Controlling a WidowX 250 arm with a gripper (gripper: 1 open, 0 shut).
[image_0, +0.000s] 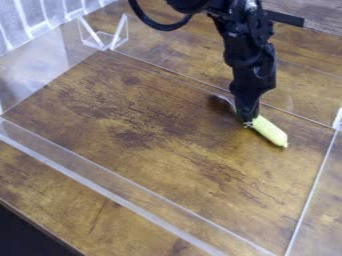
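A pale yellow-green spatula or spoon handle lies on the wooden surface at the right, angled toward the lower right. Its metal head is at the upper left, partly hidden by the black arm. The gripper hangs down at the handle's upper-left end, apparently touching it; its fingers look close together, and whether anything is between them is unclear.
Clear plastic walls border the wooden work area on several sides. A clear bracket stands at the upper left. The middle and left of the area are bare.
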